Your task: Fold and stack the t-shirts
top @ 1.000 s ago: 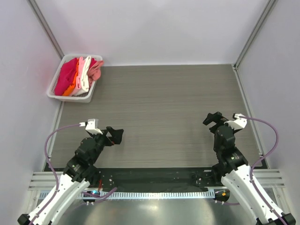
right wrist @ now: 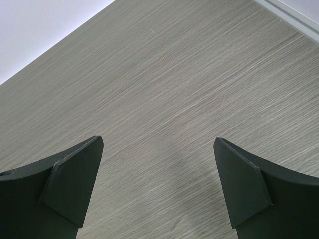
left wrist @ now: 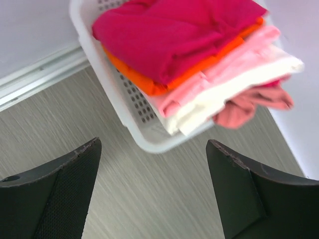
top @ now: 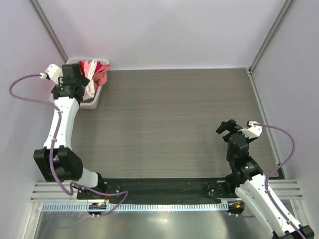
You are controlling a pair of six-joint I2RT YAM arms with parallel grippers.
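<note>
A white plastic basket (top: 89,105) of folded-looking shirts stands at the back left; in the left wrist view it holds a magenta shirt (left wrist: 169,35), an orange one (left wrist: 127,67), pink, white (left wrist: 199,112) and salmon ones (left wrist: 234,112). My left gripper is over the basket, open, with nothing between its fingers; in the top view its arm covers much of the basket. My right gripper hangs open over bare table at the right, nothing between its fingers.
The grey table (top: 159,119) is clear across its middle and right. White walls with metal rails (top: 261,107) border it at the back and both sides.
My left arm has swung from the front left of the table up and over to the basket at the back left. The right arm is still.
</note>
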